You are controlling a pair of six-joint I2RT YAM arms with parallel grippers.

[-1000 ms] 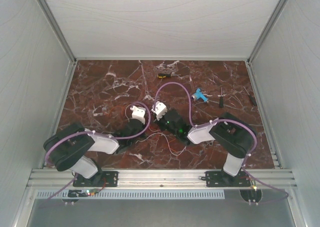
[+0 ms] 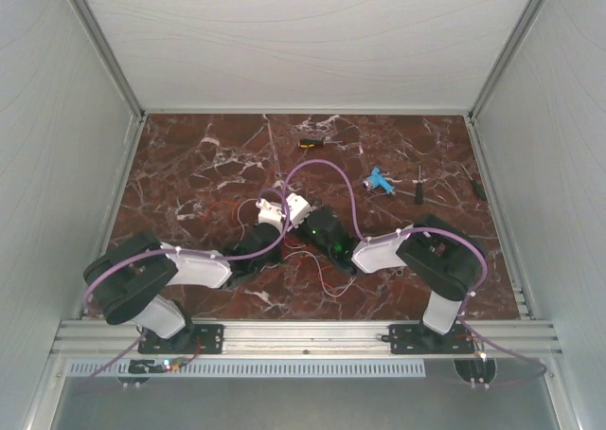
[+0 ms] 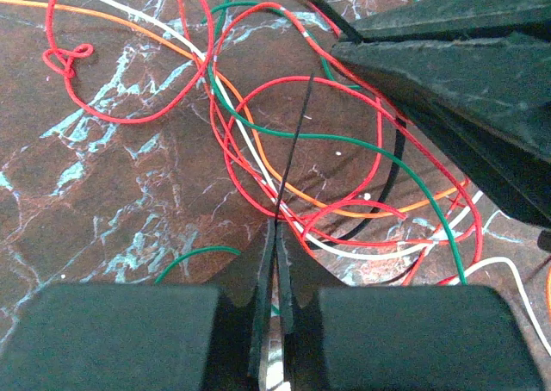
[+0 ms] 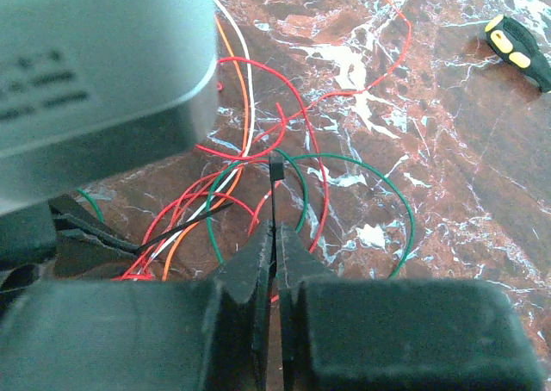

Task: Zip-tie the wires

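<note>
Between my two close-set grippers runs a thin black zip tie. In the left wrist view its tail [image 3: 297,141] sticks out past the fingertips of my left gripper, which is shut on it. My right gripper is shut on the other end, with the square head [image 4: 276,168] standing beyond its tips. A loose bundle of red, green, white and orange wires [image 3: 301,229] lies on the table below. A dark strip [image 3: 394,171], apparently the tie, passes beneath some wires. The tail is not through the head.
A yellow-black screwdriver [image 2: 311,143] lies at the back, a blue tool [image 2: 379,181] to the right, and another dark-handled screwdriver [image 2: 418,193] beyond it. Loose wire loops spread around both grippers. Free marble shows at the back left.
My left gripper has moved right and slightly towards the back. My right gripper has shifted a little left, so the two are now closer together. The tools have not moved.
</note>
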